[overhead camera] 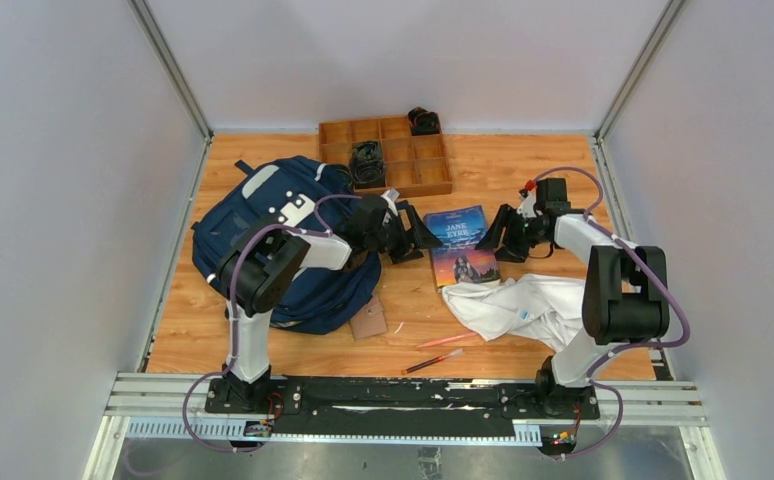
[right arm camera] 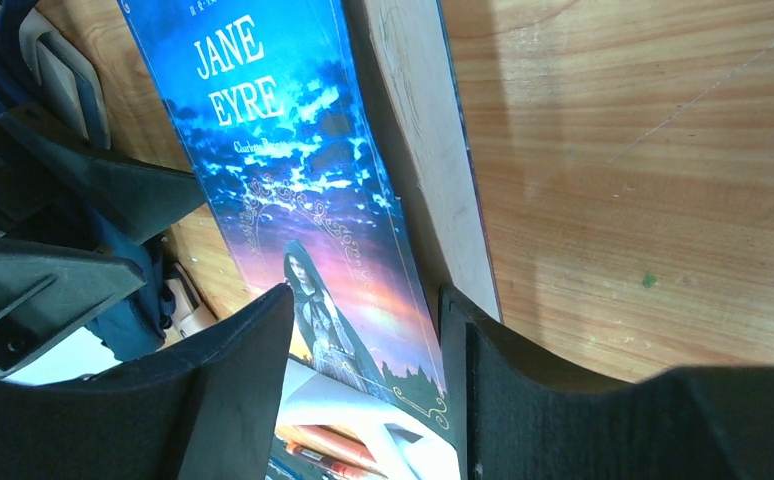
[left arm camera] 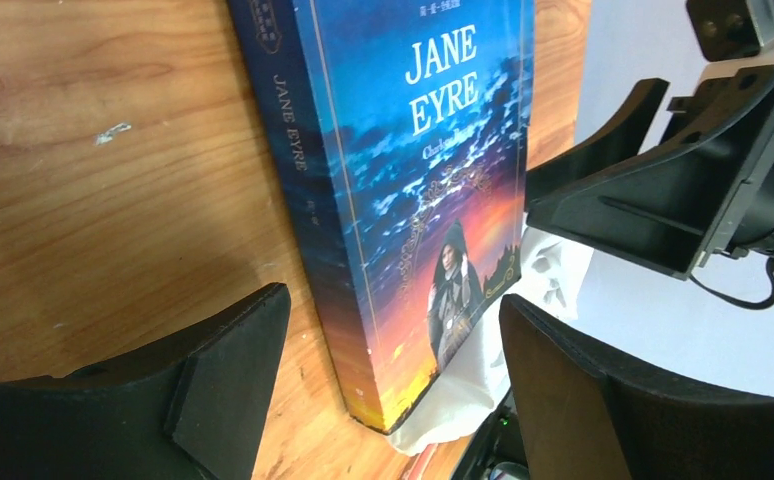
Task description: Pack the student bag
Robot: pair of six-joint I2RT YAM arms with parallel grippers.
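Observation:
The Jane Eyre book (overhead camera: 460, 232) lies face up near the table's middle, its cover down with a narrow gap over the pages at the right side. At its left side, my left gripper (overhead camera: 424, 247) is open; in the left wrist view the spine shows between its spread fingers, nothing clasped. My right gripper (overhead camera: 493, 246) stands open at the right edge, one of its fingers (right arm camera: 488, 390) beside the page edges in the right wrist view. A dark blue backpack (overhead camera: 228, 228) lies on the left, partly hidden under my left arm.
Bunched white cloth (overhead camera: 538, 300) touches the book's near end. A red pencil (overhead camera: 448, 341), a dark pen (overhead camera: 433, 362) and a brown notebook (overhead camera: 368, 319) lie in front. A wooden compartment tray (overhead camera: 426, 190) with black items stands behind. Right of the tray is bare table.

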